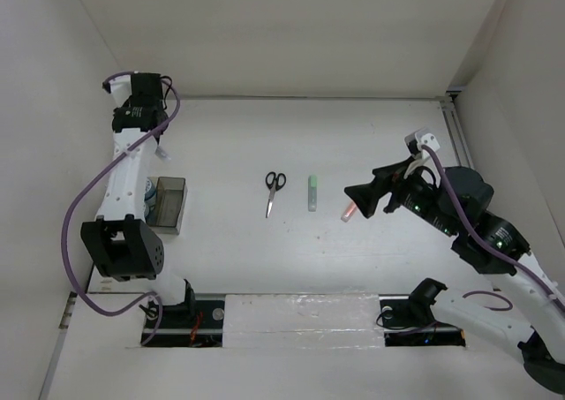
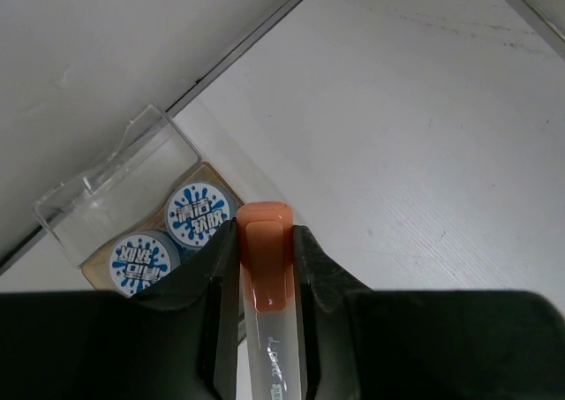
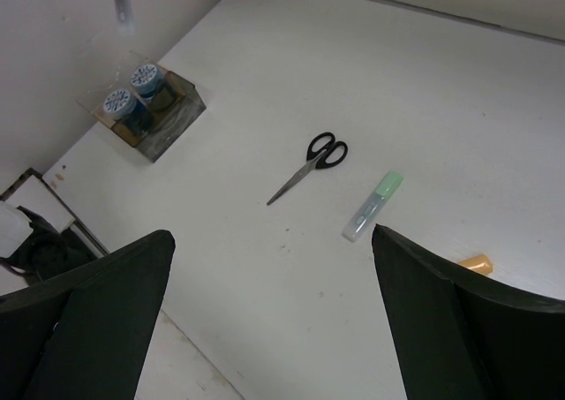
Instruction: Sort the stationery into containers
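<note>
My left gripper is shut on a clear tube with an orange-red cap (image 2: 268, 250), held in the air near the organizer. The organizer (image 3: 175, 124) at the left has a brown-grey open compartment (image 1: 168, 206) and two blue-lidded jars (image 2: 196, 213) beside a clear compartment (image 2: 132, 175). Black-handled scissors (image 1: 273, 189) lie mid-table. To their right lies a green-capped tube (image 1: 312, 193). An orange-capped tube (image 1: 349, 211) lies further right, partly covered by my right gripper (image 1: 369, 202) in the top view. The right gripper is open and empty.
Around the scissors and the green-capped tube the white table (image 1: 238, 250) is bare. A wall stands close behind the organizer on the left. A clear sheet (image 1: 300, 320) covers the front edge between the arm bases.
</note>
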